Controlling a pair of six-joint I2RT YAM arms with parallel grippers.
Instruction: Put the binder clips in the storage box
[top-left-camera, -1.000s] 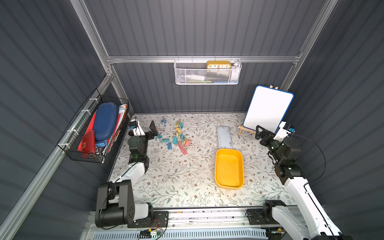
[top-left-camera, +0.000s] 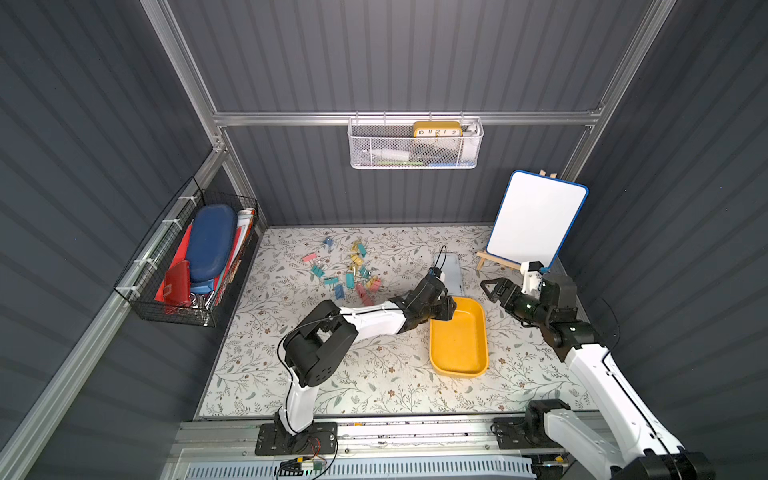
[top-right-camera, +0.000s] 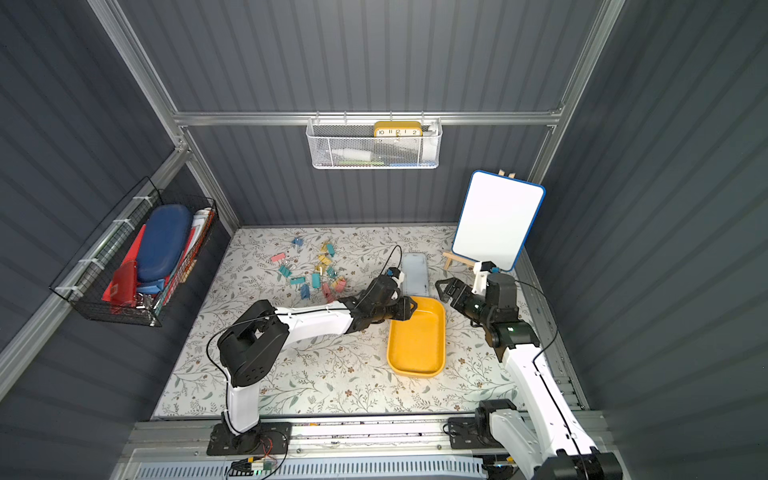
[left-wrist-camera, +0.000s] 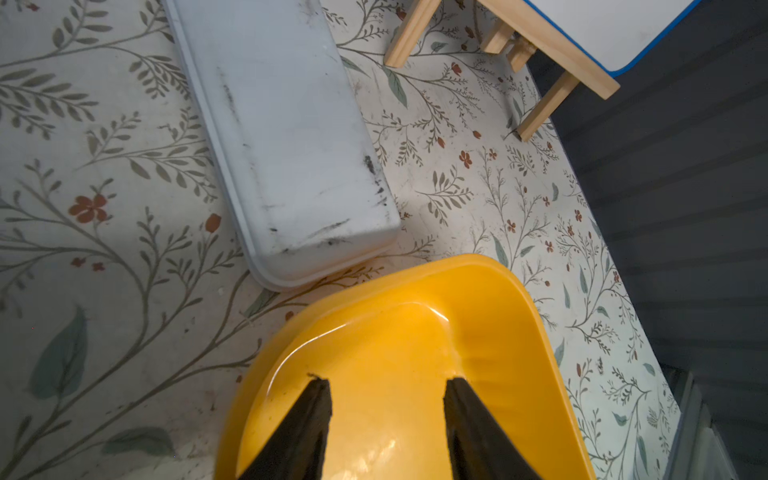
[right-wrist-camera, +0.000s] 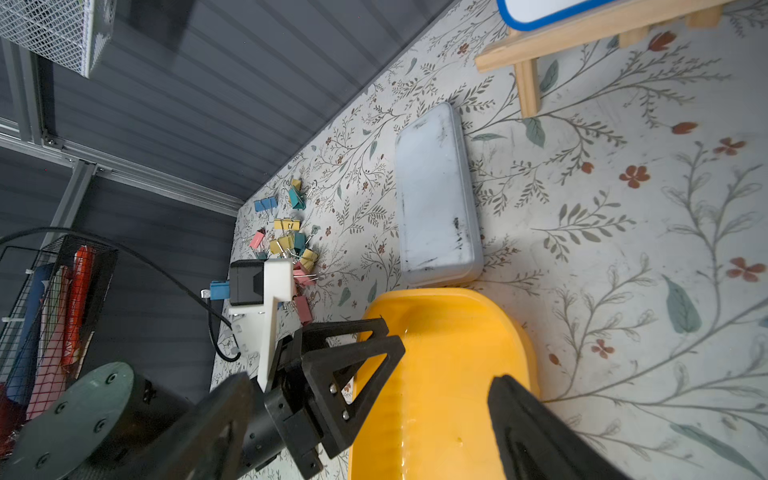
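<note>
Binder clips (top-left-camera: 349, 280) in pink, teal, blue and yellow lie scattered at the back left of the table. The yellow storage box (top-left-camera: 459, 344) stands right of the middle and looks empty. Over its far end hangs my left gripper, fingers apart, only the box floor showing between them. My right gripper (top-left-camera: 489, 289) is above the table just right of the box; in the right wrist view its fingers are wide apart, with nothing held.
A pale grey lid-like case (top-left-camera: 449, 274) lies right behind the box. The whiteboard (top-left-camera: 537, 217) on its wooden easel stands at the back right. A black wire basket (top-left-camera: 196, 264) hangs at the left wall. The front left of the table is clear.
My left arm has swung from the far left across the clips to the box's far end. The right gripper shifted a little left and down.
</note>
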